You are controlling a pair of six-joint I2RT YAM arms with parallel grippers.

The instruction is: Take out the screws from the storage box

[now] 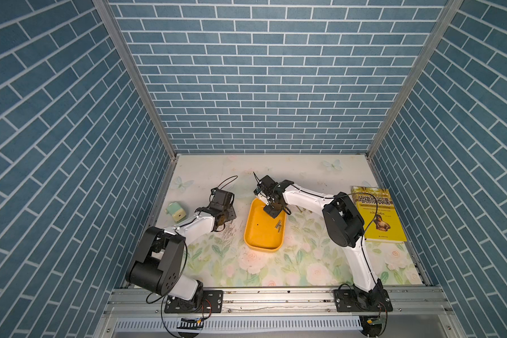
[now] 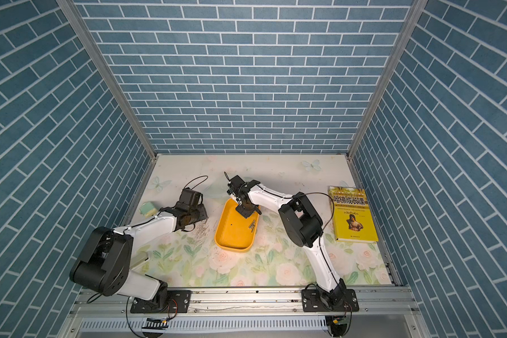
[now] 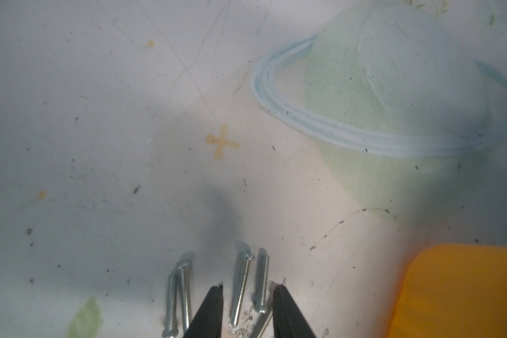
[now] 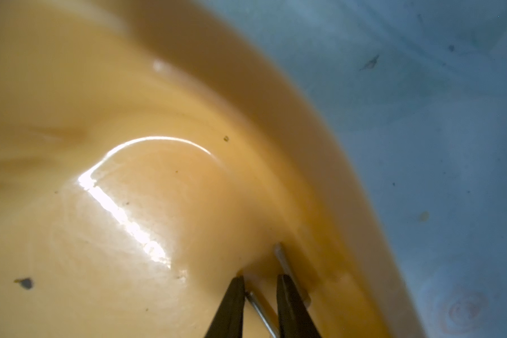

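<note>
The orange storage box (image 1: 263, 241) sits mid-table with screws (image 1: 278, 226) along its right side. My right gripper is part open down inside the box, near its wall; one screw (image 4: 260, 309) lies between or just under its fingers, another (image 4: 283, 256) beside the right finger. My left gripper is part open left of the box, above several loose screws (image 3: 242, 281) on the table; nothing shows held between its fingers.
A yellow book (image 1: 384, 219) lies at the right edge. A small pale green object (image 1: 175, 210) stands at the far left. Brick-patterned walls surround the table; its front and back middle are fairly clear.
</note>
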